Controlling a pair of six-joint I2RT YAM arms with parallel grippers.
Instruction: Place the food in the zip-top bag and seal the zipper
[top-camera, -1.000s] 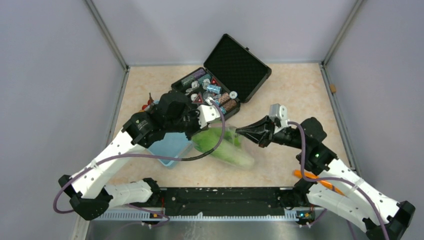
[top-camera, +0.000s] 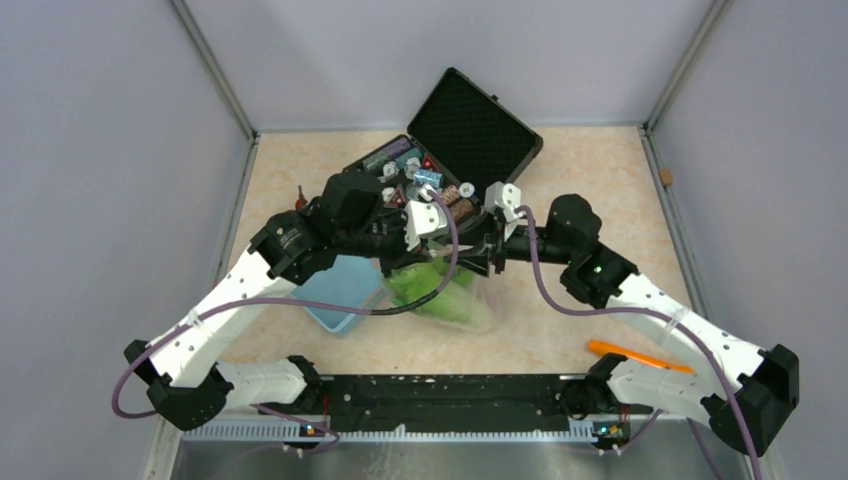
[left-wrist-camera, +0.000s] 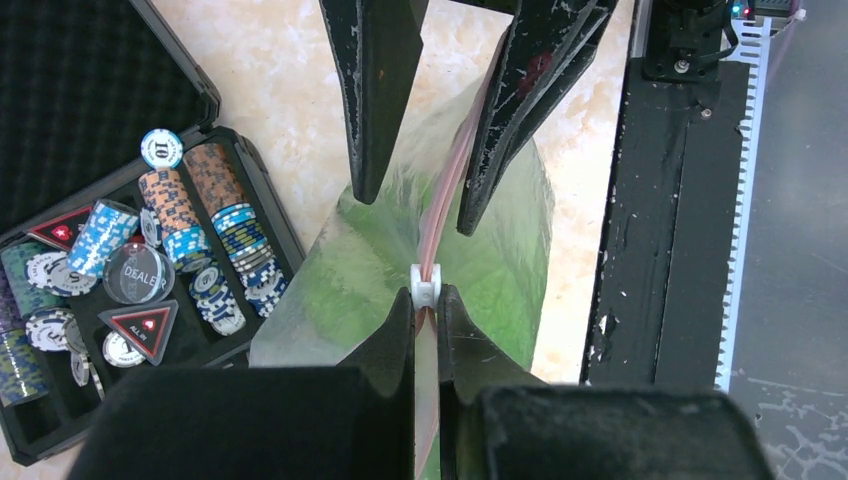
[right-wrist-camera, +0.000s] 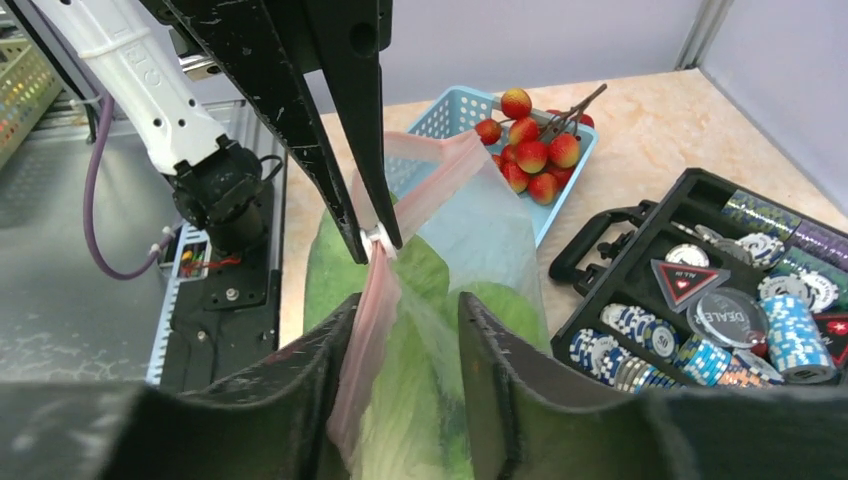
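Note:
A clear zip top bag (top-camera: 465, 305) with a pink zip strip hangs over the table, a green leafy vegetable (left-wrist-camera: 500, 300) inside it. My left gripper is shut on the white zipper slider (left-wrist-camera: 425, 288) of the bag. In the right wrist view the slider sits between the tips of the left gripper. My right gripper is part open, its fingers on either side of the pink zip strip (left-wrist-camera: 450, 180), which runs close to one finger. From the right wrist, the strip lies beside one fingertip (right-wrist-camera: 335, 375), with a gap to the other.
Behind the bag stands an open black case (top-camera: 475, 135) of poker chips. A blue basket (right-wrist-camera: 455, 112) with red fruit (right-wrist-camera: 533, 155) is on the left of the table. An orange tube (top-camera: 640, 356) lies near the front right. The right side of the table is mostly clear.
My right gripper opened from shut and moved left, up to the bag's top edge beside the left gripper. The left arm has shifted slightly right.

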